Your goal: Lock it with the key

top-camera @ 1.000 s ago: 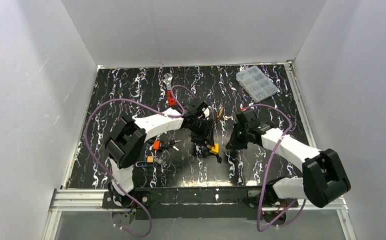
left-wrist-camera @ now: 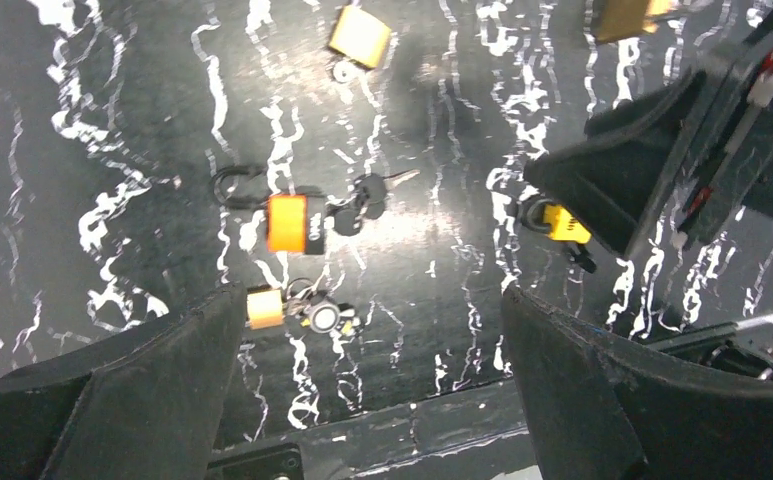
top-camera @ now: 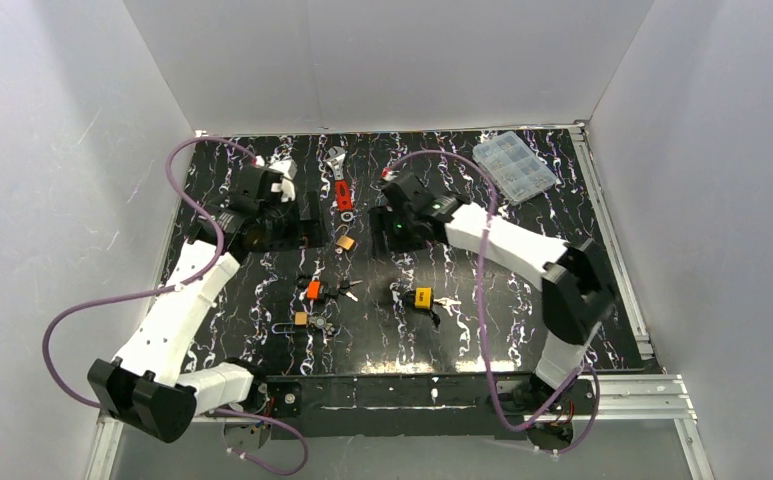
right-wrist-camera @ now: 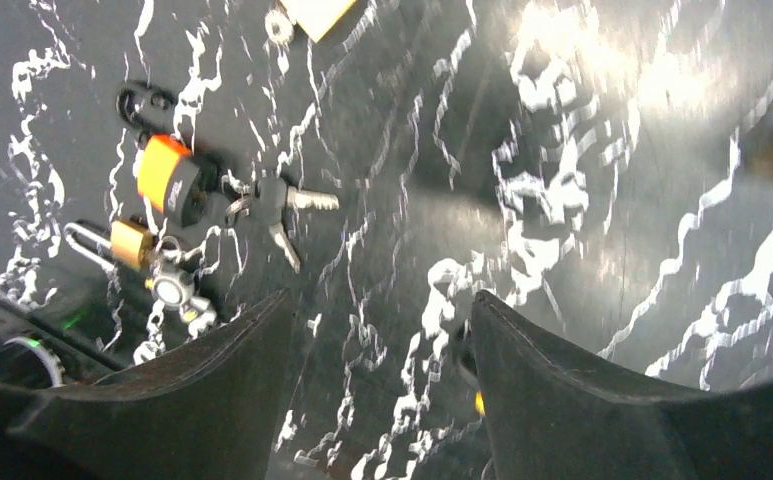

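A yellow-and-black padlock lies at centre-front of the marble board with keys beside it. An orange-and-black padlock with keys lies left of it; a small brass padlock is behind, another brass lock in front. My left gripper hangs open over the back left, empty. My right gripper is open and empty above the middle, between the brass and yellow padlocks; it also shows at the upper right of the left wrist view.
A red wrench lies at the back middle, a clear compartment box at the back right. The board's front edge borders a dark rail. Right of the yellow padlock is free board.
My left gripper has moved from the yellow padlock up and left toward the back. My right gripper has moved left and back from beside that padlock, which now lies uncovered.
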